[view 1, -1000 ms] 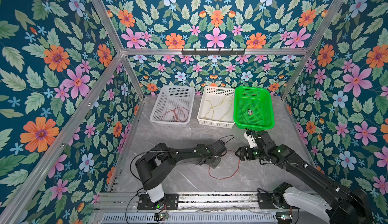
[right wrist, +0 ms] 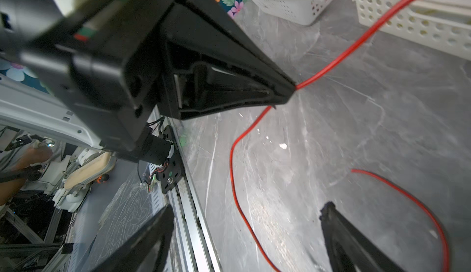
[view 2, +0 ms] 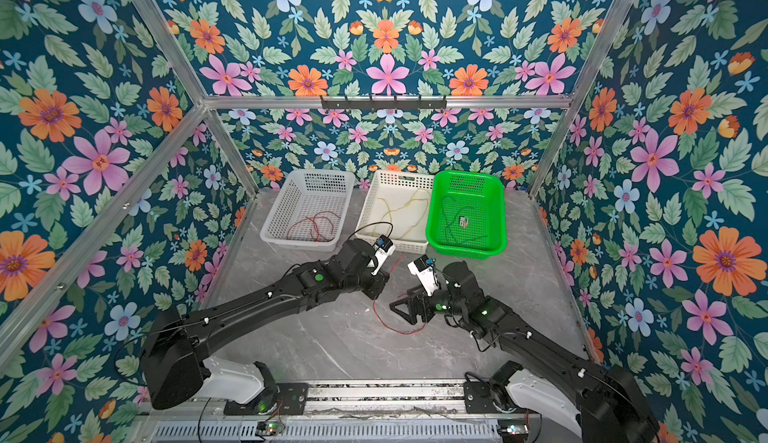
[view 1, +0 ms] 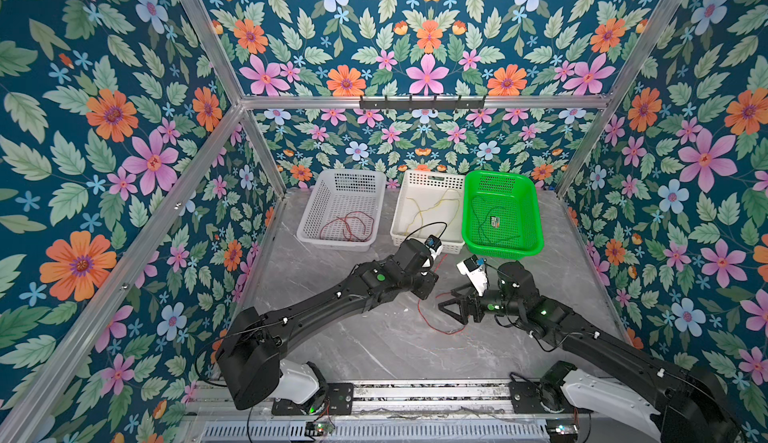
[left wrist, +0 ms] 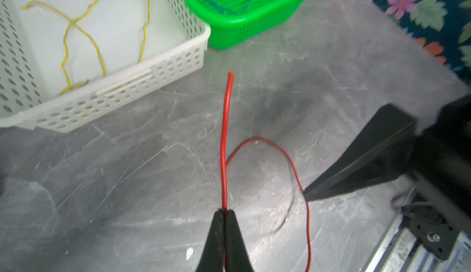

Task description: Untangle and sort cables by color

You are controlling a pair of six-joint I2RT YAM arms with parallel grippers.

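Note:
My left gripper is shut on a red cable (left wrist: pixel 225 134), lifted above the table, its free end rising past the fingers and the rest trailing down to the table (view 1: pixel 328 283). My right gripper (view 1: pixel 449 303) is part open, low near the cable's lower loop, the cable seen between its fingers. Red cables lie in the left white basket (view 1: pixel 313 227), yellow ones in the middle cream basket (left wrist: pixel 147 80), dark bluish ones in the green basket (view 1: pixel 524 235).
The three baskets stand in a row along the back. The grey table is otherwise largely clear, with floral walls on three sides and a metal rail along the front.
My left gripper has risen toward the middle basket, lifting red cable. My right gripper has moved left over the table toward the cable.

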